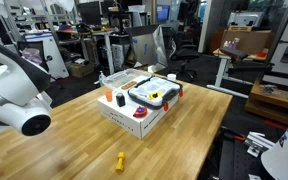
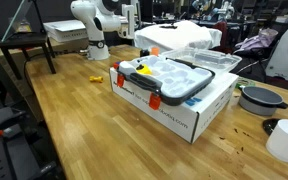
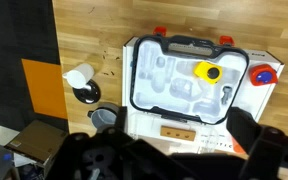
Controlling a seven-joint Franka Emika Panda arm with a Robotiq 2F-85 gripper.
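My gripper looks straight down in the wrist view, its dark, blurred fingers spread wide with nothing between them. Beneath it lies a clear tray [image 3: 156, 95] with a black rim and red clips, resting on a white box [image 2: 172, 116]. Inside the tray are a yellow item [image 3: 208, 71] and a small grey item [image 3: 226, 95]. A red and blue object [image 3: 264, 75] sits on the box beside the tray. On the bare table lies another small yellow object [image 1: 120, 162]. The fingertips are not clearly seen in either exterior view.
A white cup [image 2: 286, 141] and a dark pot [image 2: 259, 100] stand beside the box. A clear container [image 2: 200, 62] is behind the tray. The wooden table [image 2: 104, 145] is mostly free in front of the box. My white arm [image 1: 19, 95] stands at the left.
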